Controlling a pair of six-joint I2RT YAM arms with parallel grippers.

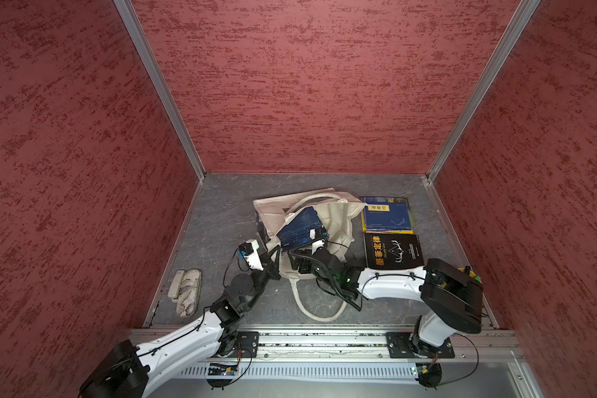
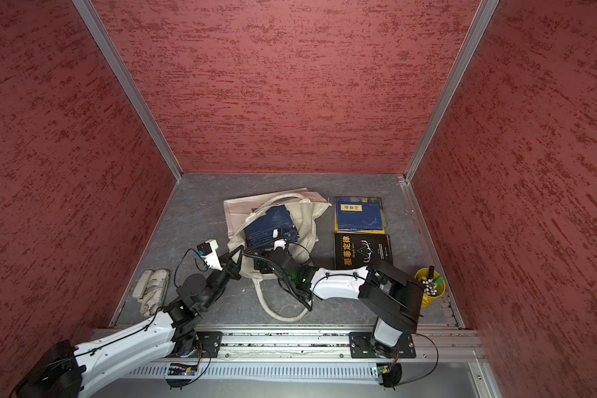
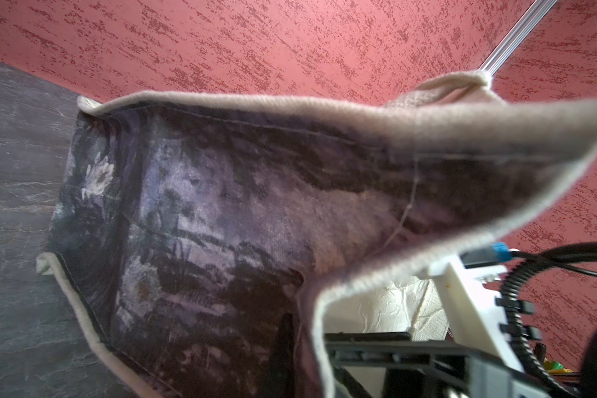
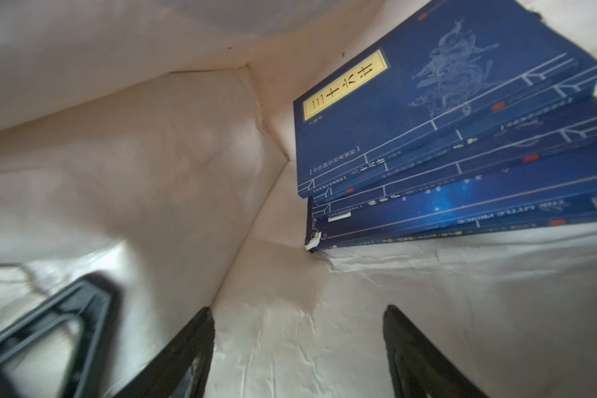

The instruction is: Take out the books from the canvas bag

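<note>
The cream canvas bag lies with its mouth toward me. Inside it, a fanned stack of dark blue books sits at the upper right of the right wrist view. My left gripper is shut on the bag's left rim; one black finger shows inside the bag in the right wrist view. My right gripper reaches into the mouth, part open, only bag lining visible between its fingers. The stack is apart from these fingers, above them in that view.
A blue book and a black book lie on the floor right of the bag. A yellow cup of pens stands at the far right. Sandals lie at left. A bag handle loops toward the front.
</note>
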